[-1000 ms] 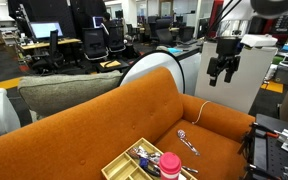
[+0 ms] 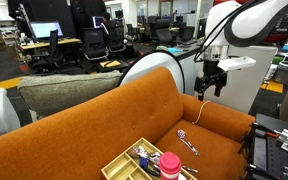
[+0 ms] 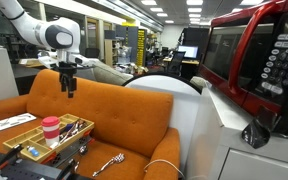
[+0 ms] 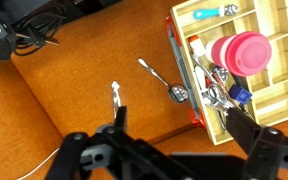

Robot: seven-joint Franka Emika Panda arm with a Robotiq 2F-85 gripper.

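Observation:
My gripper stands open above the orange couch seat, its dark fingers wide apart with nothing between them. In exterior view 1 the gripper hangs over the right part of the seat, clear of the surface. Below it in the wrist view lie a metal slotted spoon and another slim metal utensil, left of a wooden tray. A pink-lidded cup sits in the tray, with several spoons and small items beside it.
The couch backrest rises behind the seat. A pale cable runs across the seat at lower left in the wrist view. Dark equipment with cables is at upper left. Bare seat lies around the loose utensils.
Over the last second the arm has come down and a little to the left in exterior view 1. The tray and utensils have not moved.

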